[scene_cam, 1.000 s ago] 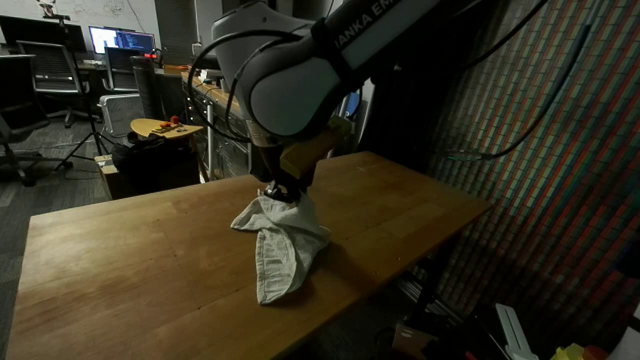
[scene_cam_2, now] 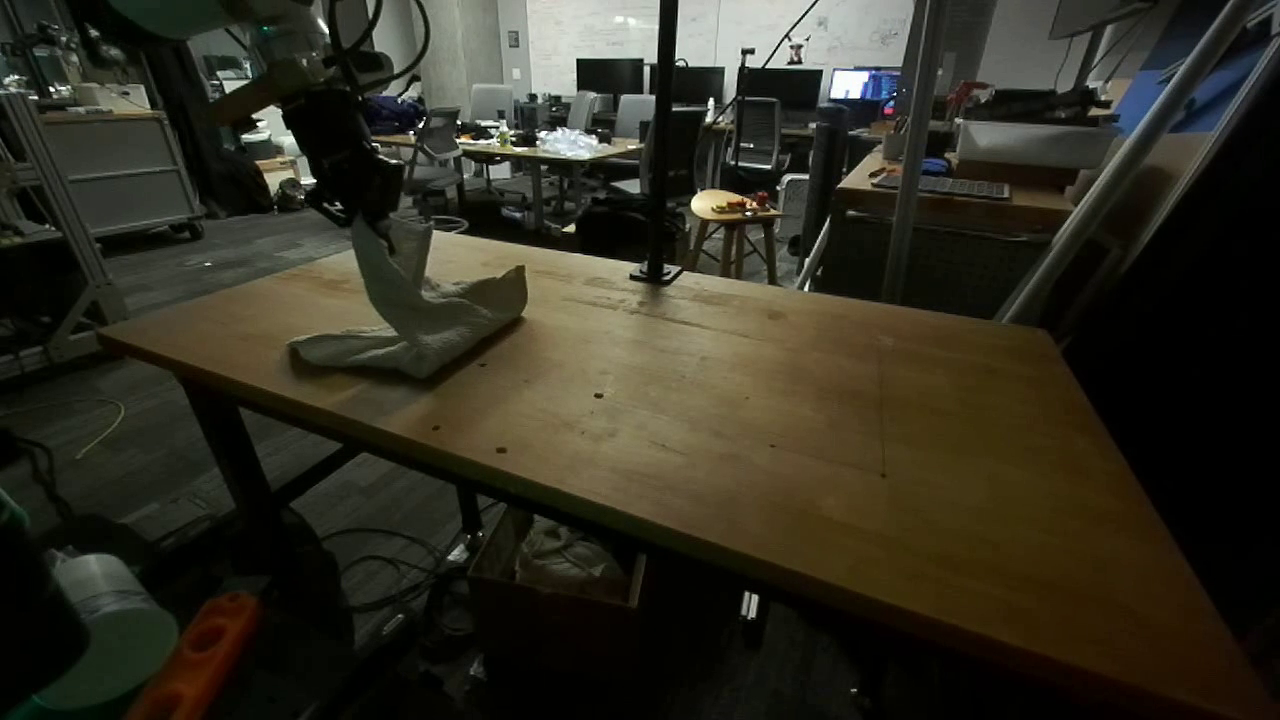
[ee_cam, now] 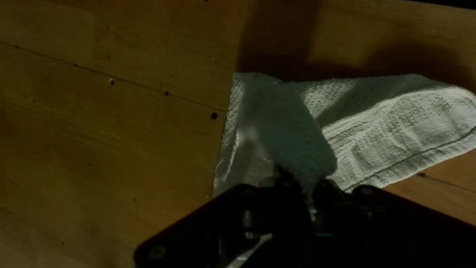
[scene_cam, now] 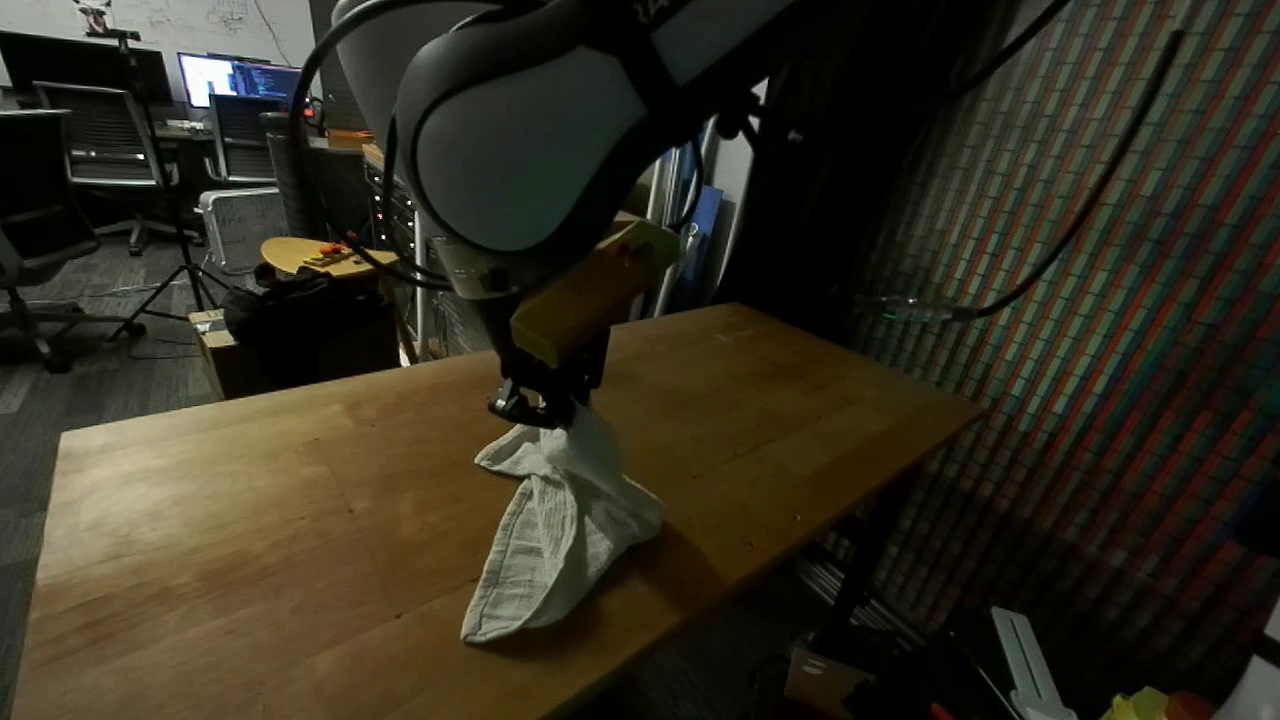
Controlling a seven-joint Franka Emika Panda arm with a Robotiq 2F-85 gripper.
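A white cloth (scene_cam: 561, 528) lies partly on the wooden table, its upper part drawn up to my gripper (scene_cam: 564, 420). In the second exterior view the cloth (scene_cam_2: 414, 318) rises in a raised fold to the gripper (scene_cam_2: 378, 228), while its lower parts spread over the wood. My wrist view has the cloth (ee_cam: 379, 129) bunched at the dark fingertips of the gripper, which are close together with fabric pinched between them. The exact spot of the pinch is dark and partly hidden.
The wooden table (scene_cam_2: 768, 408) is otherwise bare, with broad free room away from the cloth. A black post (scene_cam_2: 656, 240) stands at its edge. Below the table is an open box (scene_cam_2: 558, 570) with cloth-like contents.
My gripper has moved left and slightly toward the camera in exterior view 1, with the cloth still at its fingertips. The cloth's lower corner has slid left and nearer the camera.
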